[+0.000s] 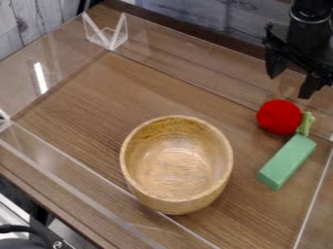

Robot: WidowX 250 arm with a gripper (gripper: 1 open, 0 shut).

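Note:
My gripper (pixel 285 71) stands open above and behind a round red object (pixel 278 117) with a green piece at its right, on the brown wooden surface. In front of them lies an oblong green block (pixel 286 161). Nothing shows between the gripper's fingers.
A large tan bowl (pixel 174 159) takes up the front middle. The left and back middle of the wooden surface (pixel 78 97) are clear. A clear bracket-like piece (pixel 104 27) is at the back left.

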